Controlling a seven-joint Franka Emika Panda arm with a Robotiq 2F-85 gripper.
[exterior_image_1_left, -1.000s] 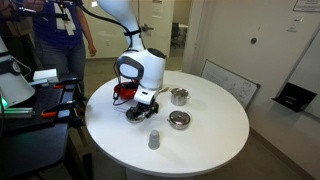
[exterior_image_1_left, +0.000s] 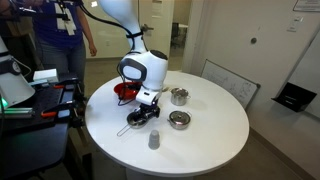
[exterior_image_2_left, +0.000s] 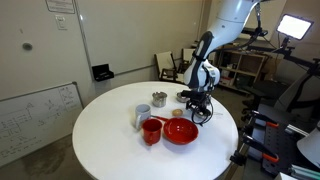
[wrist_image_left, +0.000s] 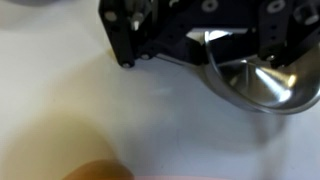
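My gripper fills the top of the wrist view, dark and shut, and I cannot make out anything between its fingers. A shiny metal pan (wrist_image_left: 285, 88) lies at the right of that view, its rim partly behind the gripper. In exterior view 1 the small dark pan (exterior_image_1_left: 142, 118) rests near the front left of the round white table (exterior_image_1_left: 120, 146), its thin handle pointing toward the front left. The white arm (exterior_image_1_left: 146, 70) reaches down from behind, with the gripper low over the pan. Whether the fingers touch the rim or handle is hidden.
A red bowl (exterior_image_2_left: 180, 130), a red mug (exterior_image_2_left: 152, 131) and a grey cup (exterior_image_2_left: 144, 112) stand to one side. Metal pots (exterior_image_1_left: 179, 97) (exterior_image_1_left: 179, 119) stand right of the arm. A grey shaker (exterior_image_1_left: 154, 140) is near the front edge. The table's right side is clear.
Over the last second the pan and gripper have shifted only slightly, and the pan's handle shows more plainly toward the front left. Other objects have stayed put.
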